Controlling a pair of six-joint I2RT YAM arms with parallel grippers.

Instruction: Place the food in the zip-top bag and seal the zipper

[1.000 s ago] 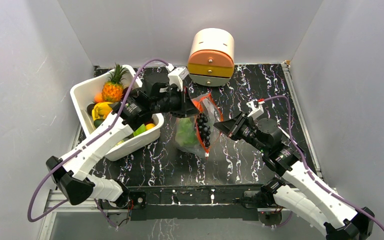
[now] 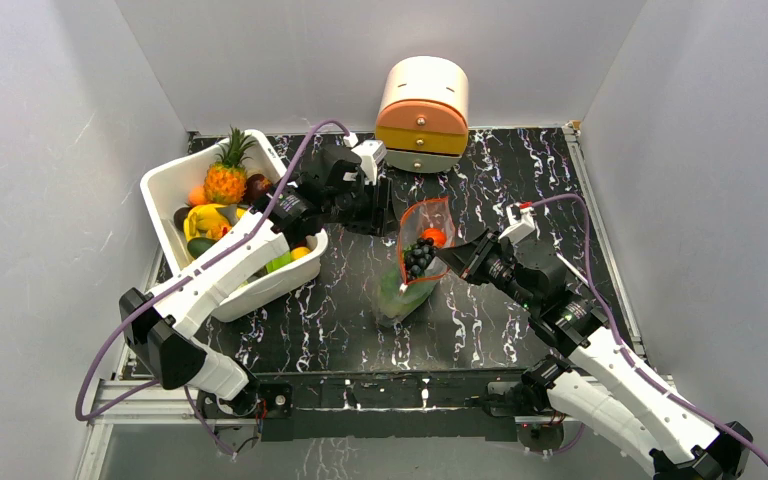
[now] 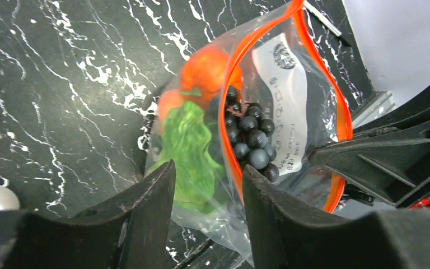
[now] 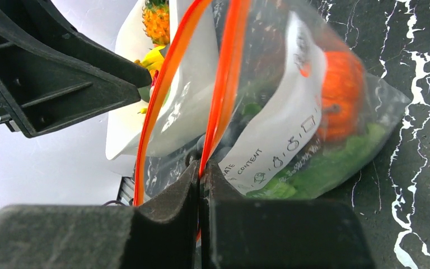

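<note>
The clear zip bag with orange zipper lips stands mid-table, holding green food, black grapes and orange-red food. My right gripper is shut on the bag's orange-edged rim, as its wrist view shows. My left gripper is part open just above and left of the bag's mouth; in the left wrist view its fingers are apart over the bag, with nothing clearly held between them.
A white tub of fruit, including a pineapple, stands at left. A small drawer box is at the back. The table is clear at right rear and in front of the bag.
The bag has shifted right and its mouth is wider. My left gripper has moved right and now stands apart from the rim. The right gripper has moved slightly right.
</note>
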